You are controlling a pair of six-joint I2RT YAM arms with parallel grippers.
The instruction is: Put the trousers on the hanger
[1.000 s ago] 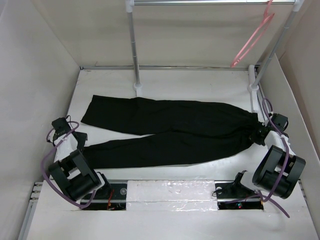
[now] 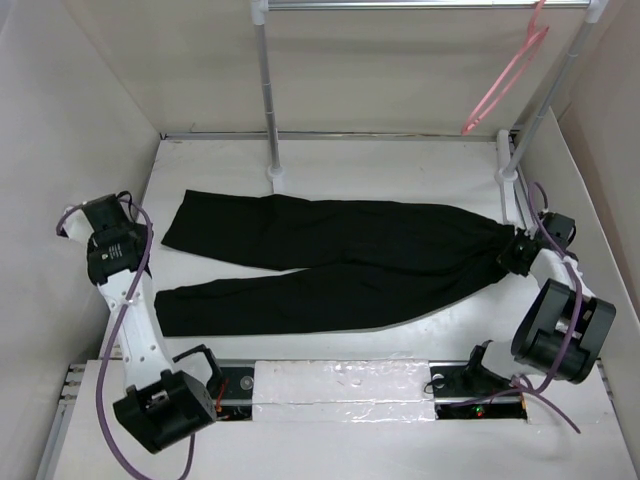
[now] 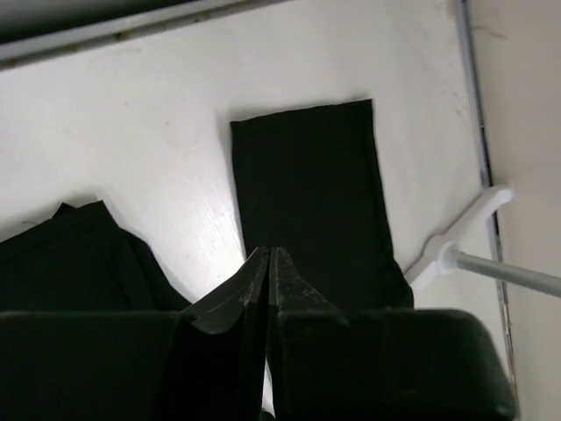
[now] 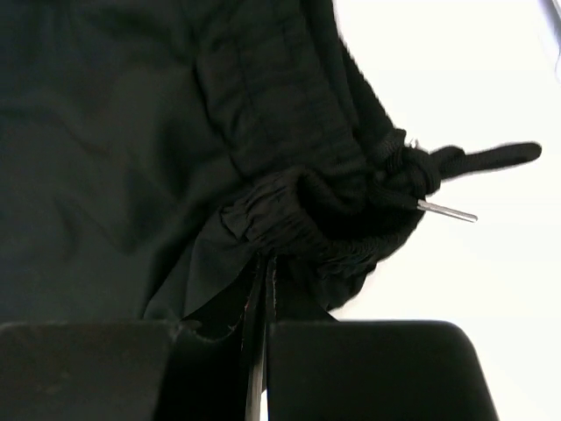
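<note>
Black trousers (image 2: 350, 230) lie flat, legs toward the left, waistband at the right. My right gripper (image 2: 515, 252) is shut at the waistband (image 4: 289, 210); whether fabric sits between its fingers is hard to tell. A drawcord with a metal tip shows beside it. My left gripper is shut, raised at the far left, with a trouser leg (image 3: 307, 175) below in its view and no fabric visible between its fingers. A pink hanger (image 2: 500, 80) hangs from the rail at the upper right.
A metal rail (image 2: 420, 4) on posts (image 2: 265, 90) spans the back. Walls bound the white surface on both sides. Bare surface shows behind and in front of the trousers.
My left gripper closed at the end of the lower trouser leg but caught none of the fabric. My left arm has lifted away from the lower leg's end and its gripper now sits higher in the top view. The right arm and the trousers look nearly unchanged.
</note>
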